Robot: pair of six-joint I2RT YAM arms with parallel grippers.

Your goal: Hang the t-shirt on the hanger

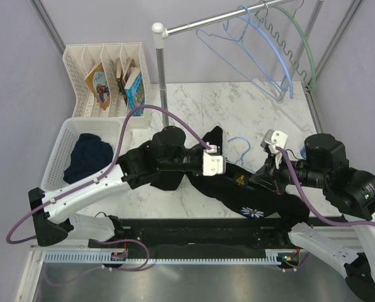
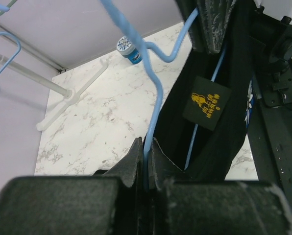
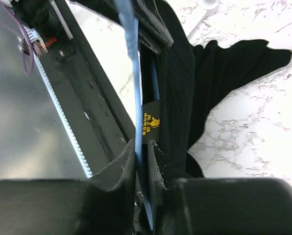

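Note:
The black T-shirt lies on the marble table with a daisy print and a dark label at its neck. A blue hanger runs into the shirt, its hook lying above it in the top view. My left gripper is shut on the hanger at the shirt's left part. My right gripper is at the right part, round the hanger's blue bar, its fingers close together; whether they are fully closed on it is unclear.
A metal rack with blue and green hangers stands above the back of the table. A white basket with dark cloth and a book organizer are at left. Bare marble shows behind the shirt.

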